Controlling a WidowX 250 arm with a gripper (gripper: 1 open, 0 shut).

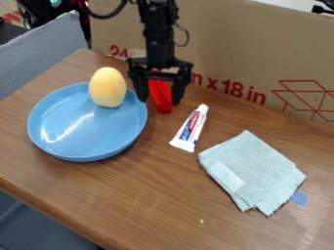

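My black gripper (160, 83) is open over a red object (162, 98), its fingers coming down on either side of it; whether they touch it is unclear. A pale yellow, rounded object (107, 88) stands at the back of the blue plate (68, 132), left of the gripper. A white toothpaste tube (190, 128) lies to the right of the plate. A folded pale cloth (253, 170) lies at the right.
A cardboard box (268, 63) forms a wall along the back. The wooden table (170, 205) is clear at the front. A small blue patch shows beside the cloth.
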